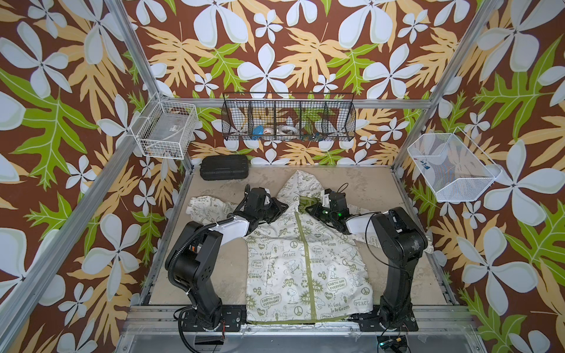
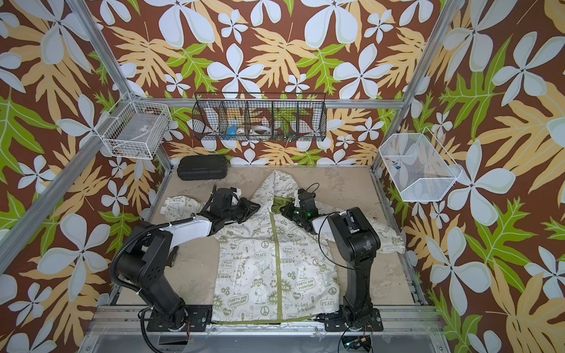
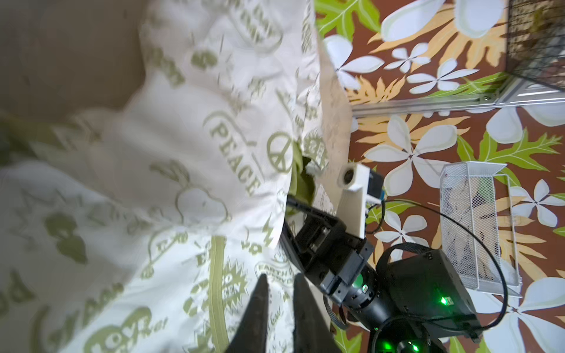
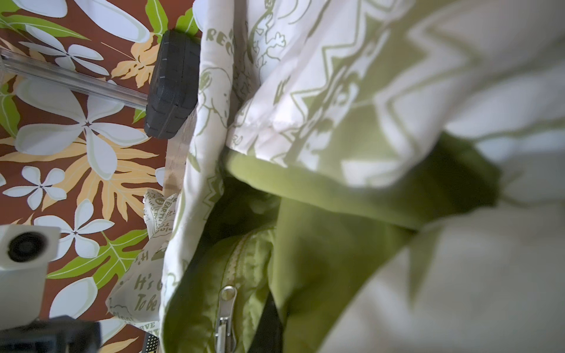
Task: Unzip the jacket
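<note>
A white jacket (image 1: 282,276) printed in green lies spread face up, hood at the back. Its green zip strip (image 2: 276,276) runs down the middle. Near the collar, green lining (image 4: 335,259) shows with a metal zip pull (image 4: 226,311) on it. My left gripper (image 1: 277,210) is just above the jacket's fabric left of the collar, seen close in the left wrist view, its fingers slightly apart. My right gripper (image 1: 313,209) is at the green opening just right of the zip top, shut; its fingertips are partly hidden in the fabric, with nothing clearly between them.
A black case (image 1: 223,167) lies at the back left of the tabletop. A black wire basket (image 1: 288,117) hangs on the back rail, white baskets (image 1: 166,130) (image 1: 453,166) on either side.
</note>
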